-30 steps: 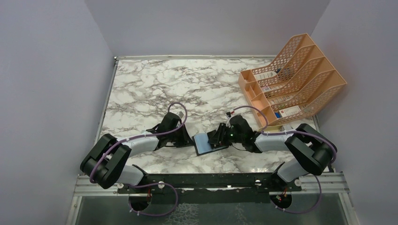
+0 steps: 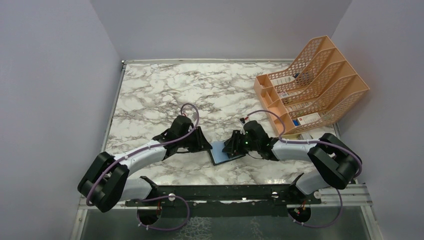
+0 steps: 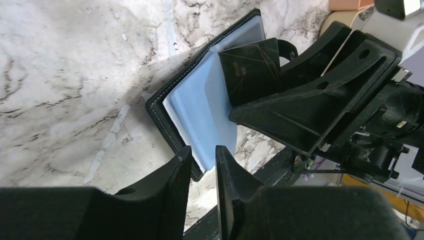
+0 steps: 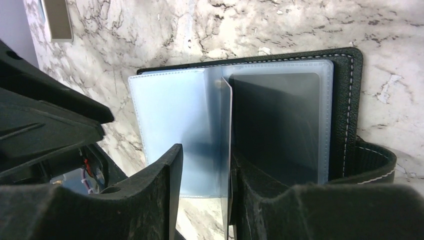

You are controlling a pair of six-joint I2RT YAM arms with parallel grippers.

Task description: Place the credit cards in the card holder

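Note:
The card holder lies spread on the table, with a black stitched cover and pale blue plastic sleeves (image 2: 218, 153) (image 3: 202, 105) (image 4: 170, 120). A black card with fine gold lines stands up from the sleeves; in the right wrist view its thin pale edge (image 4: 230, 115) runs between my right gripper's (image 4: 205, 152) fingers, close to the right-hand one. Those fingers are apart, not clamped on it. My left gripper (image 2: 210, 147) is part open over the holder's near left edge, nothing gripped between its fingertips. Whether it touches the sleeves I cannot tell.
An orange rack (image 2: 312, 87) with several slots and some small items stands at the back right. A grey flat object (image 4: 59, 20) shows at the upper left of the right wrist view. The table (image 2: 190, 82) behind the arms is bare except for the orange rack.
My left gripper has moved right, up to the holder's left edge. The holder and my right gripper have shifted very slightly to the right.

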